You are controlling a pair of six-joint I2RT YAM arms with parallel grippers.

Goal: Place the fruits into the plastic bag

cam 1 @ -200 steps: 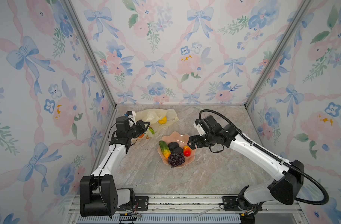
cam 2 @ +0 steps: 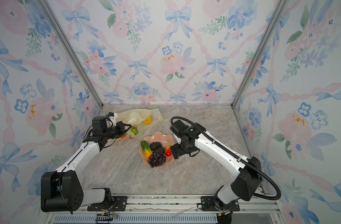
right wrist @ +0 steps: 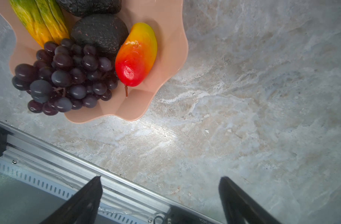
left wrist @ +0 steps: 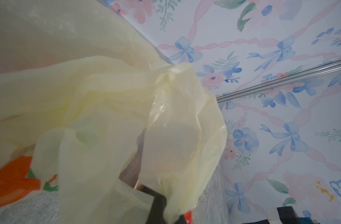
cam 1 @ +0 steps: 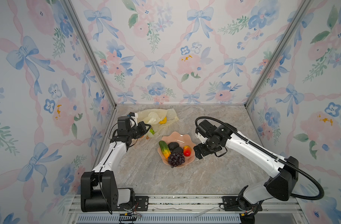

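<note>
A pale yellow plastic bag point(cam 1: 170, 113) lies crumpled on the table at the back left. My left gripper is shut on a fold of its film, which hides much of the fingers. A pink scalloped bowl point(right wrist: 170, 56) holds a red-yellow mango point(right wrist: 136, 54), dark grapes point(right wrist: 78, 89), two black avocados point(right wrist: 101, 34) and a long green-yellow fruit point(right wrist: 39, 18). Beside the bowl's right rim and above the table, my right gripper stands open, its fingers point(right wrist: 84, 197) wide apart and empty.
A yellow shape point(cam 1: 163, 120) and a green one point(cam 1: 151, 131) show at the bag; whether they are fruits or print is hard to tell. Bare table point(cam 1: 215, 175) lies front right. A metal rail point(right wrist: 66, 160) borders the front.
The right gripper has moved towards the front and slightly right, beside the bowl's rim. The left gripper has barely shifted. The bowl's fruits stay where they were.
</note>
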